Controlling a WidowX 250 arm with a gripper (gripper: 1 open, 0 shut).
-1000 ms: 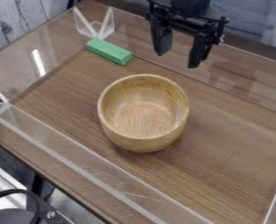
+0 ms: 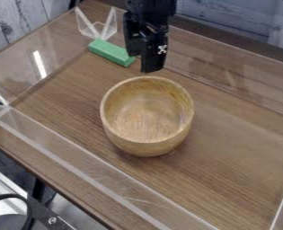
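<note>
My black gripper (image 2: pixel 147 49) hangs at the top centre of the camera view, just behind a round wooden bowl (image 2: pixel 147 135) and right of a green block (image 2: pixel 111 52). It is open, with nothing clearly between its fingers. The bowl stands empty on the wooden table (image 2: pixel 227 180).
A small clear wire-like or plastic object (image 2: pixel 95 20) is at the back left, behind the green block. The right and front right of the table are clear. A black cable (image 2: pixel 23 207) lies at the lower left corner.
My gripper has moved left from the back right toward the green block and turned to a narrower profile. The bowl and block look unmoved.
</note>
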